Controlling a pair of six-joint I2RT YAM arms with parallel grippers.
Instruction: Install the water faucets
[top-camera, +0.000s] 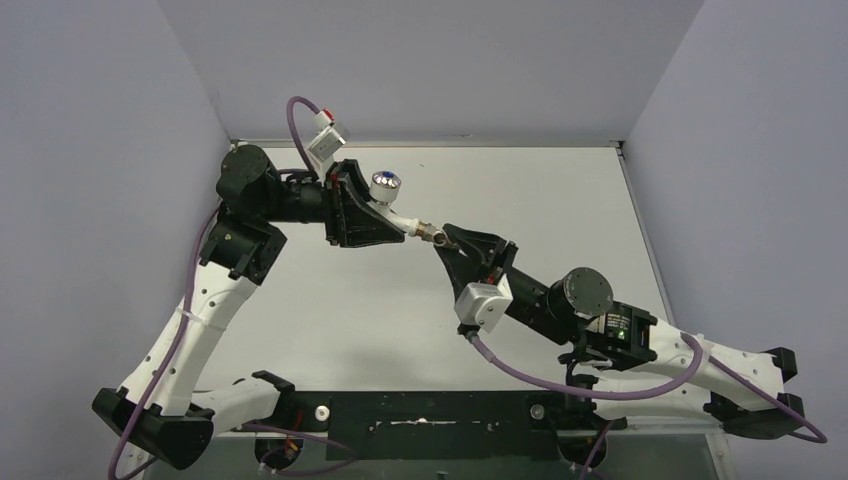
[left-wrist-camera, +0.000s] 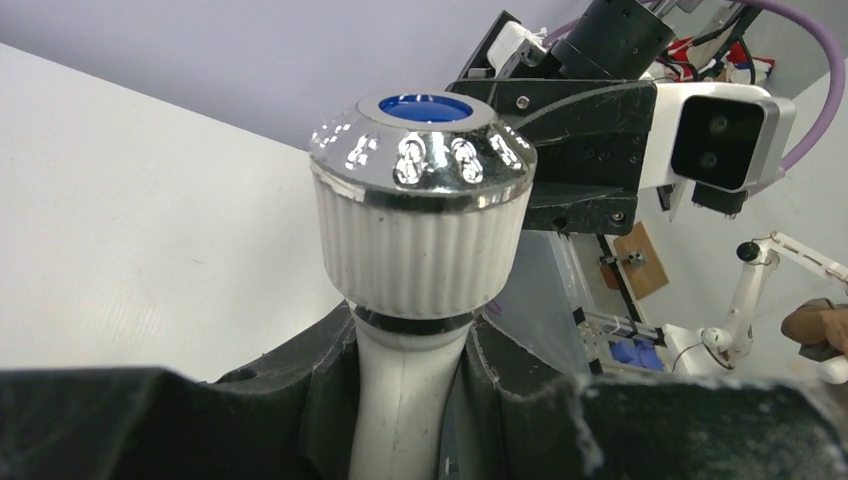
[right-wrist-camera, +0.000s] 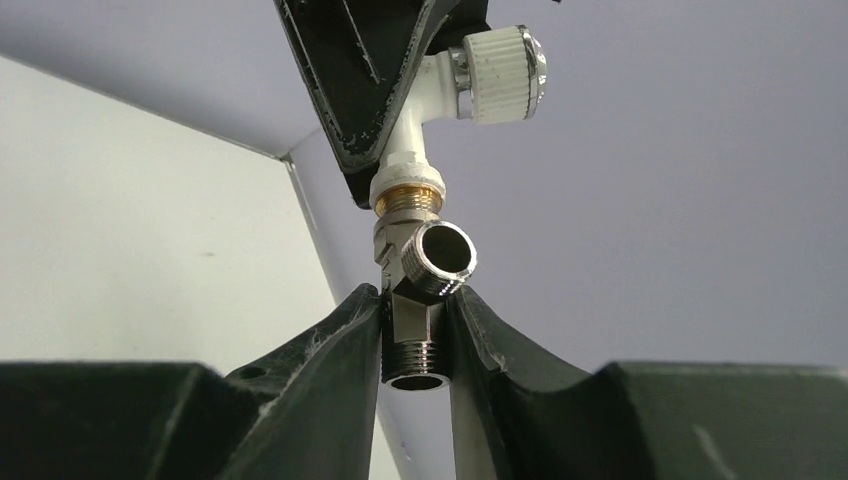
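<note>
My left gripper is shut on the white neck of the faucet, below its ribbed handle (left-wrist-camera: 425, 245) with a chrome rim and blue cap. In the right wrist view, the faucet's white collar (right-wrist-camera: 408, 178) and brass thread meet one end of a metal fitting (right-wrist-camera: 408, 318) in line. A threaded side outlet (right-wrist-camera: 443, 255) on the fitting points toward the camera. My right gripper is shut on the fitting's lower body, with its open threaded end showing between the fingers. In the top view, the joined parts hang between left gripper (top-camera: 400, 222) and right gripper (top-camera: 443, 240).
Beneath the arms, the white table (top-camera: 340, 310) is bare. Grey walls (top-camera: 420, 70) stand around it. A purple cable (top-camera: 600, 393) loops loosely along the right arm.
</note>
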